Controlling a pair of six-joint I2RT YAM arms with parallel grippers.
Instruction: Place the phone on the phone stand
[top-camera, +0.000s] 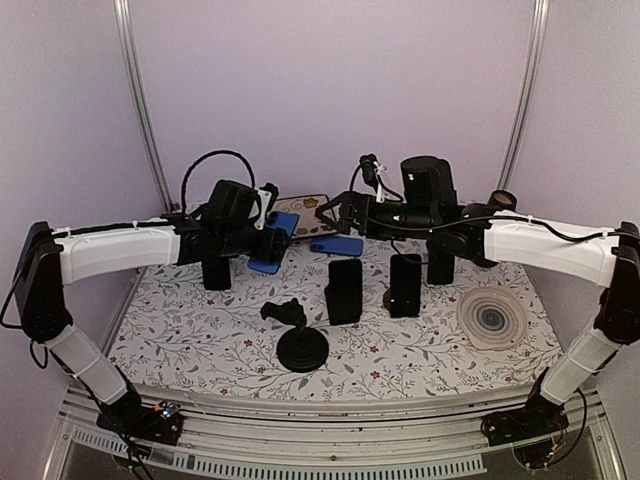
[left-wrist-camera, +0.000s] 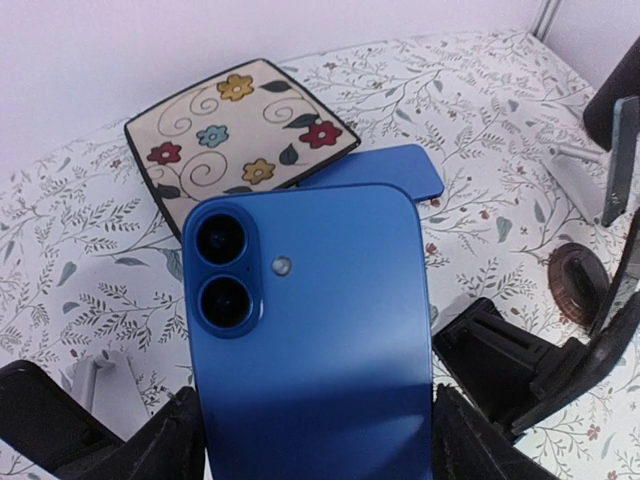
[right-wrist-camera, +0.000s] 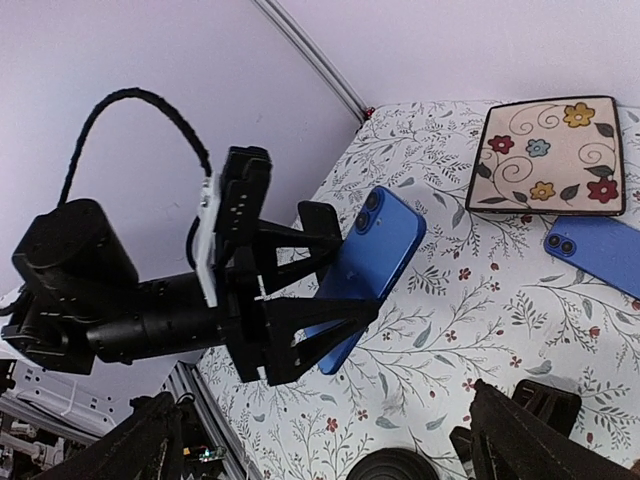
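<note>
A blue phone (left-wrist-camera: 318, 340) is held up above the table, tilted, its camera side facing the left wrist camera. My left gripper is shut on its two long edges, and the right wrist view shows this phone (right-wrist-camera: 378, 250) from the side. To its right, in the top view, my right gripper (top-camera: 328, 212) stands open and empty, apart from the phone. Several black stands are on the table, among them one near the middle (top-camera: 345, 290) and another to its right (top-camera: 405, 285). A round-based black holder (top-camera: 302, 349) stands at front centre.
A second blue phone (top-camera: 337, 245) lies flat behind the middle stand. The flowered board (right-wrist-camera: 548, 160) lies beside it at the back. A clear round disc (top-camera: 492, 317) is at right. Open table shows at front left.
</note>
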